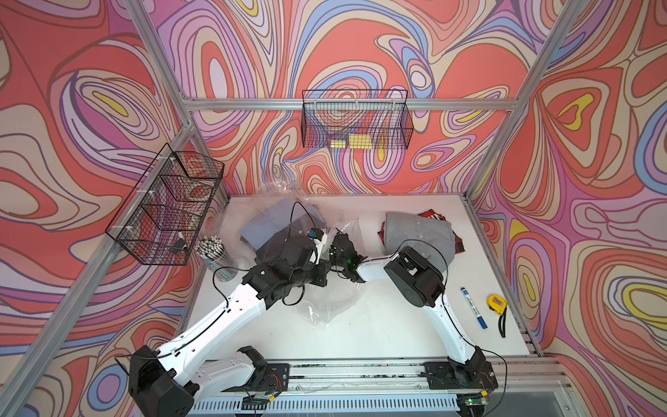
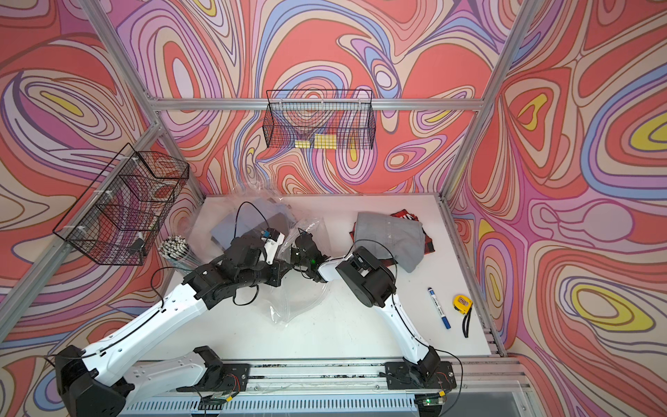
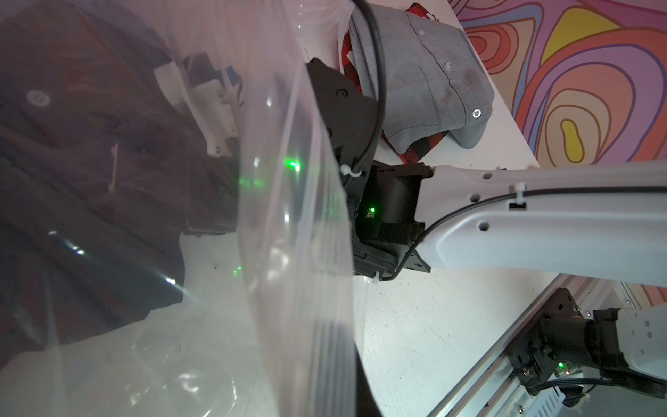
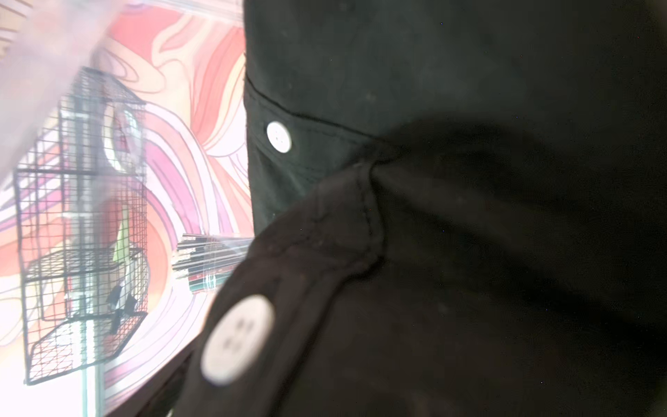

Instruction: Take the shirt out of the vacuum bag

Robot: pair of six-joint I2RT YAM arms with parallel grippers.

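The clear vacuum bag [image 1: 316,309] lies at the table's middle-left, with blue-grey and dark folded cloth [image 1: 274,215] inside. My left gripper [image 1: 312,257] is over the bag; in its wrist view the film covers much of the picture, and its fingers are not clear. My right gripper [image 1: 333,253] reaches into the bag's right part, beside the left one. In the right wrist view dark fabric with white buttons [image 4: 444,278] fills most of the frame, very close; the right gripper's fingers are hidden.
A grey and red-plaid shirt [image 1: 417,232] lies at the back right. A marker [image 1: 472,305] and tape measure [image 1: 496,303] lie at the right. A container of sticks [image 1: 212,251] stands at the left. The front middle is clear. Wire baskets [image 1: 356,121] hang behind.
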